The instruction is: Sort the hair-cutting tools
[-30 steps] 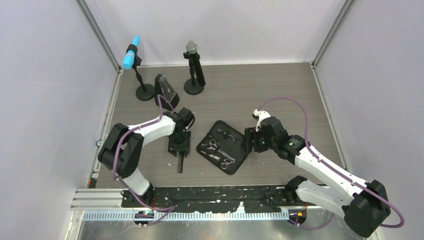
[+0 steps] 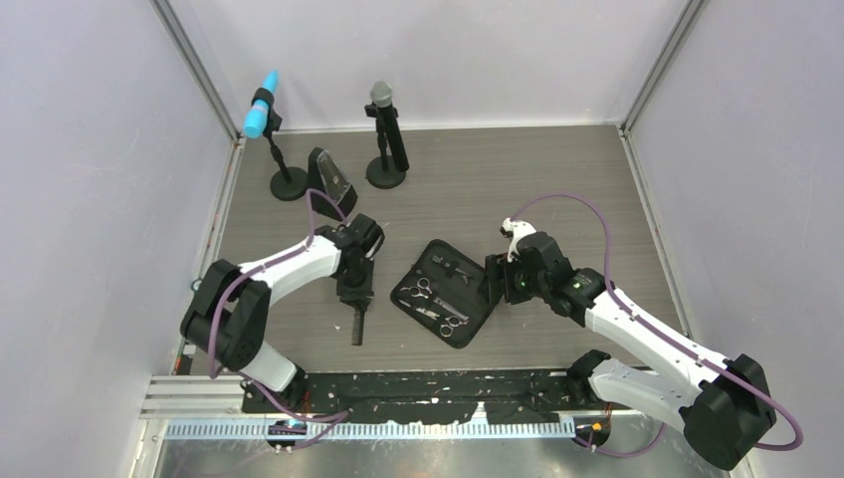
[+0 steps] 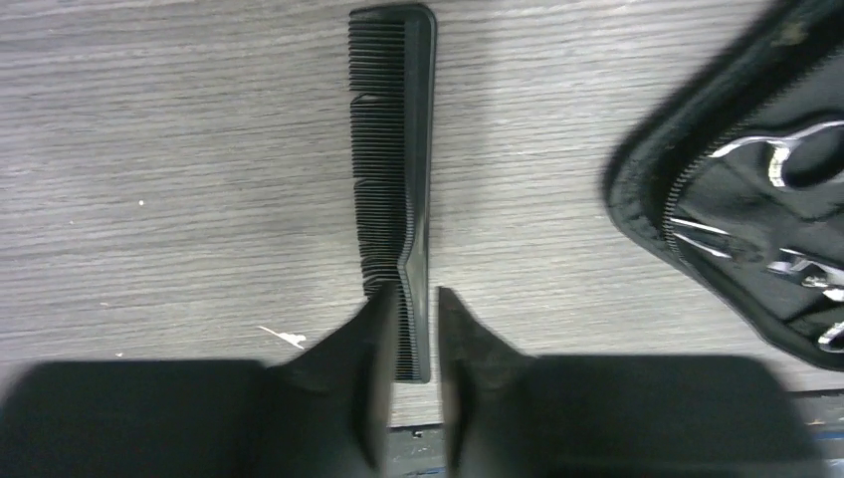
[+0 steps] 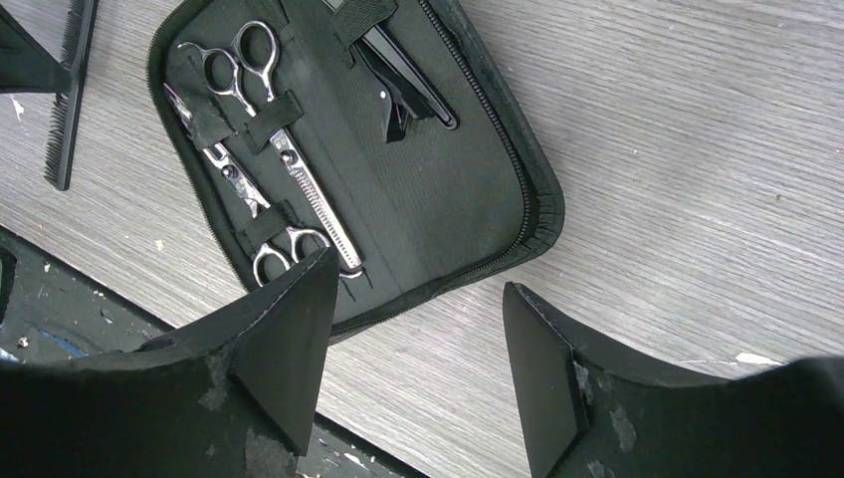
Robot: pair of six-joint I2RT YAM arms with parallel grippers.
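Note:
The black comb (image 3: 418, 179) lies on the table left of the open black case (image 2: 476, 321). Over the comb, my left gripper is partly open, its fingertips close on either side of the comb's near part with a slim gap showing. Inside the case, straps hold thinning scissors (image 4: 314, 194), a second pair of scissors (image 4: 239, 181) and a black clip (image 4: 396, 100). My right gripper is open and empty, hovering by the right edge of the case.
At the back left stand a blue object on a stand (image 2: 260, 113), a dark metronome-like box (image 2: 331, 185) and a microphone on a stand (image 2: 386, 134). Bare table (image 2: 557, 169) stretches across the back right.
The left arm has shifted slightly left and its gripper looks narrower than one second ago. The right arm, comb and case look unmoved.

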